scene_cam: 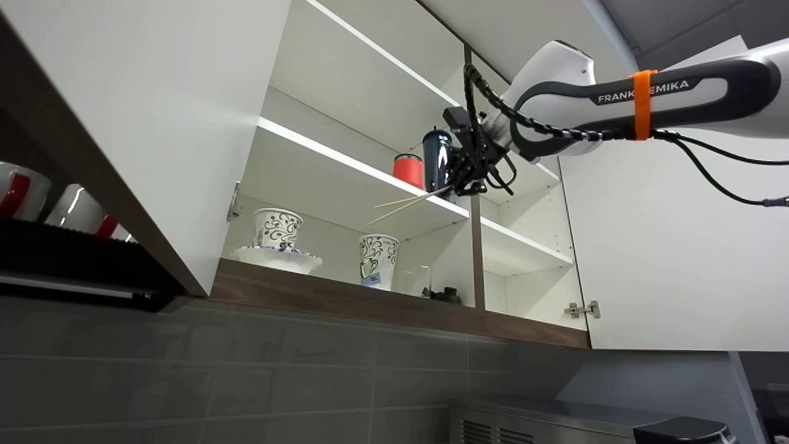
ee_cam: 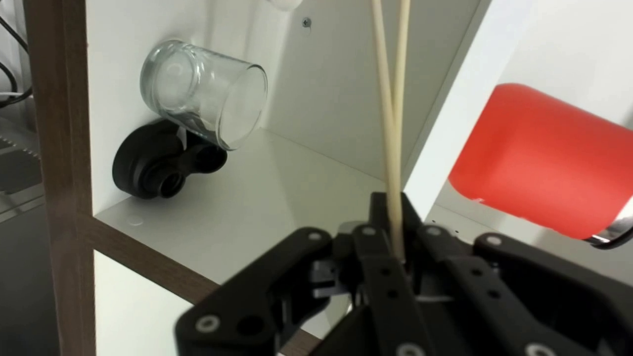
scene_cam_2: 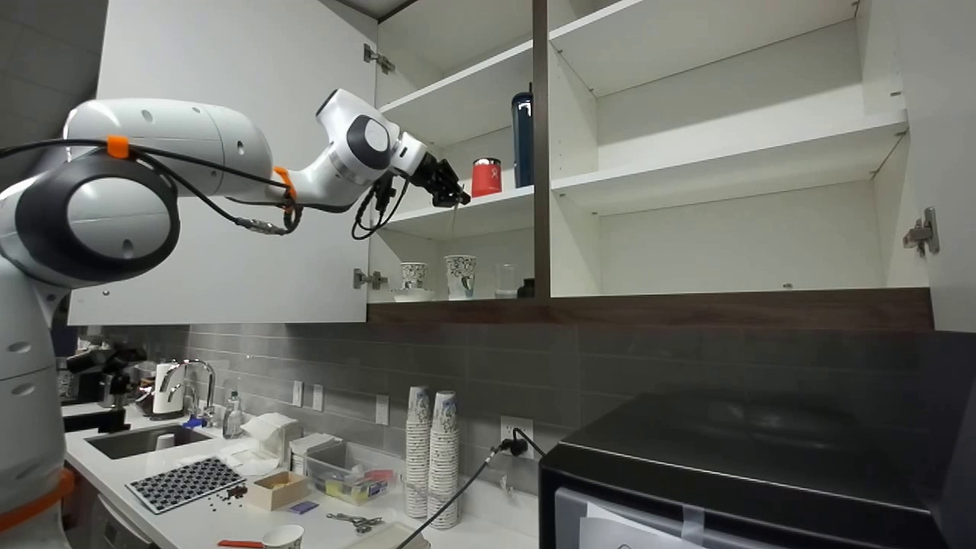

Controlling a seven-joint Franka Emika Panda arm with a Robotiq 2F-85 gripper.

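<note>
Two thin wooden sticks [ee_cam: 391,130] are pinched in my gripper, which is shut on their near ends. They spread slightly apart toward their far tips. In exterior view 1 the sticks [scene_cam: 403,206] point left and downward from the gripper [scene_cam: 460,186], above the tall patterned paper cup [scene_cam: 378,255]. That cup stands on the cabinet's lower shelf, and exterior view 2 shows the patterned cup [scene_cam_2: 461,274] below the gripper [scene_cam_2: 464,197]. Further left, a shorter patterned cup [scene_cam: 277,228] sits on a white bowl [scene_cam: 279,259].
The middle shelf [scene_cam: 347,161] holds a red tumbler [scene_cam: 408,170] and a dark blue bottle [scene_cam: 437,159], close to my gripper. Right of the tall cup are a clear glass [ee_cam: 204,92] and a black lid [ee_cam: 157,160]. A brown divider [scene_cam_2: 540,146] splits the cabinet; its right side looks empty.
</note>
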